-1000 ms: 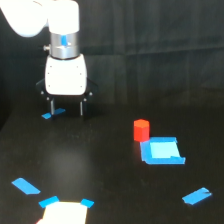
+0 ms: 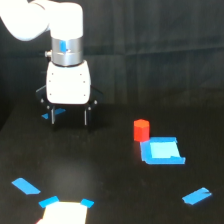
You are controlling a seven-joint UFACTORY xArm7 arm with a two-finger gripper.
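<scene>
A small red six-sided block [image 2: 141, 130] stands on the black table, right of the middle. Just to its lower right lies a pale blue square [image 2: 164, 150] edged with blue tape. At the upper left my white gripper [image 2: 70, 117] points down, its two dark fingers spread wide with nothing between them. It is open and well to the left of the block, apart from it.
Blue tape strips lie at the left [image 2: 25, 186] and lower right [image 2: 197, 196]. A pale object [image 2: 65, 213] at the bottom edge is partly cut off. The table's middle is clear, with a dark curtain [image 2: 150, 50] behind.
My gripper has come down in the view and slightly to the right, its fingers still apart. The red block and the pale blue square have not moved.
</scene>
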